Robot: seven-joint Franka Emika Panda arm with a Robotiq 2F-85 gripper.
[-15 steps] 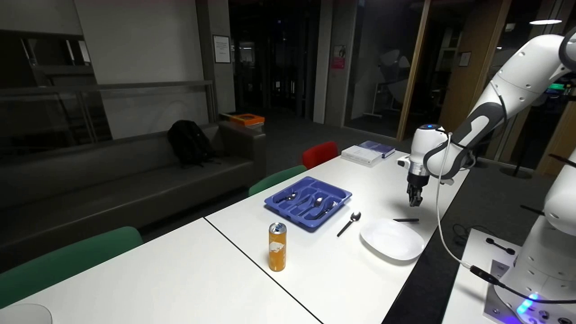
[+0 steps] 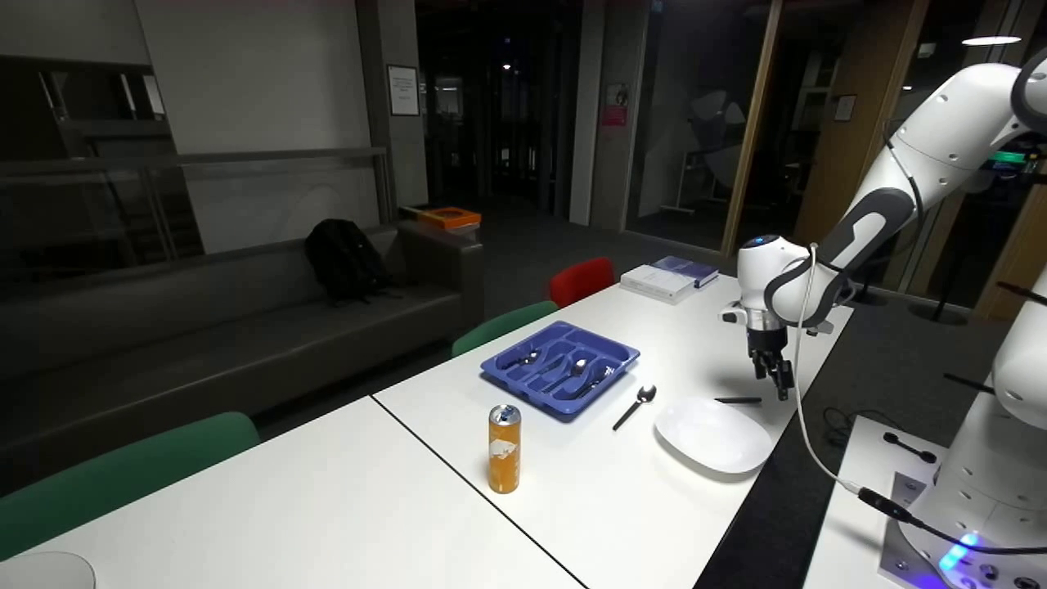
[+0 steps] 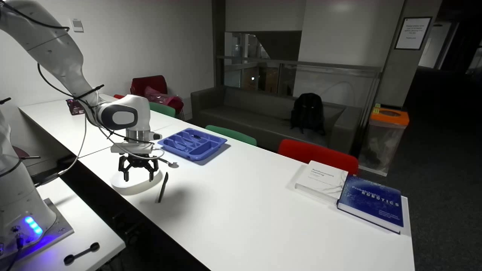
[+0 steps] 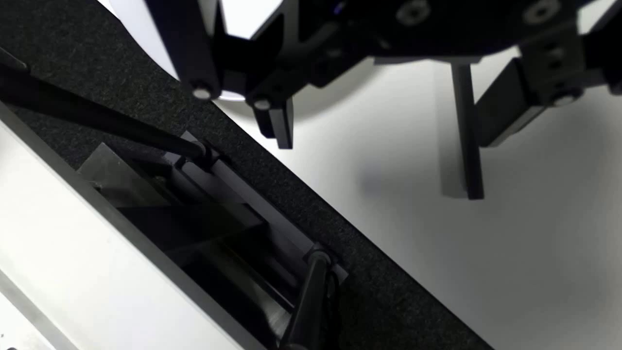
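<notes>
My gripper hangs over the table with its fingers spread wide, nothing between them. A slim black utensil lies flat on the white tabletop below; in the wrist view this utensil runs just inside the right-hand finger, and its upper end is hidden behind the gripper. The white plate sits beside it near the table's edge. A dark-handled spoon lies between the plate and the blue cutlery tray, which holds several pieces of cutlery.
An orange can stands upright left of the plate. Two books, one white and one blue, rest at the table's far end. The wrist view shows the table edge and a dark gap close under the gripper. Much tabletop towards the books is clear.
In exterior view 1 my gripper has shifted a little right and lower. Its two fingers now show apart, where earlier they overlapped in view. Utensil, plate, spoon, tray and can are unmoved.
</notes>
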